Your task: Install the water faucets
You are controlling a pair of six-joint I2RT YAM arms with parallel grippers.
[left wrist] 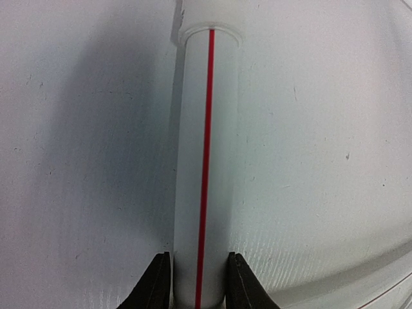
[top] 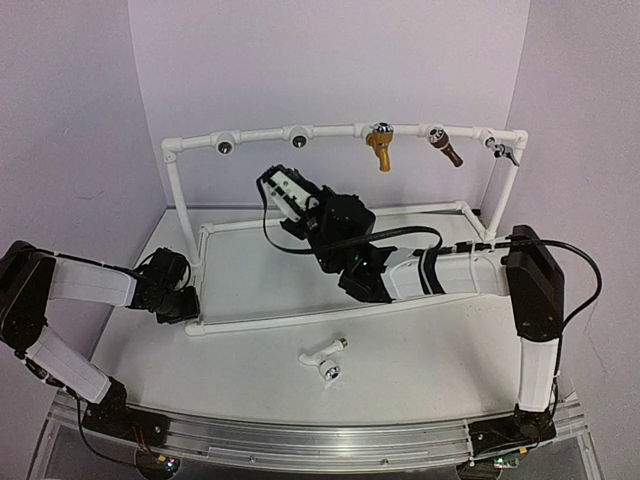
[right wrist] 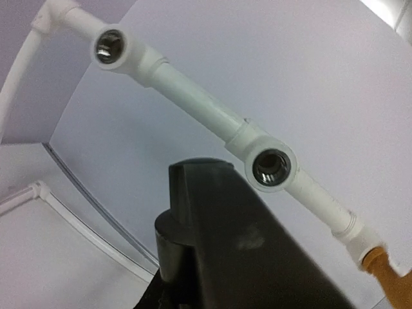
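Observation:
On the white upper rail (top: 340, 131), two outlets stand empty: the left outlet (top: 225, 145) and the second outlet (top: 299, 139). An orange faucet (top: 380, 146), a brown faucet (top: 445, 147) and a metal faucet (top: 502, 150) sit in the outlets to their right. A white faucet (top: 323, 359) lies on the table in front. My left gripper is shut on a white pipe (left wrist: 206, 161) with a red stripe. My right gripper (top: 280, 190) is raised below the empty outlets. A large dark shape (right wrist: 219, 225) fills its lower view, hiding the fingers; whether it is finger or held thing is unclear.
The white lower frame (top: 300, 322) lies on the table, joined to the rail by side posts such as the left post (top: 182, 212). A black cable (top: 390, 233) loops along my right arm. Front right, the table is clear.

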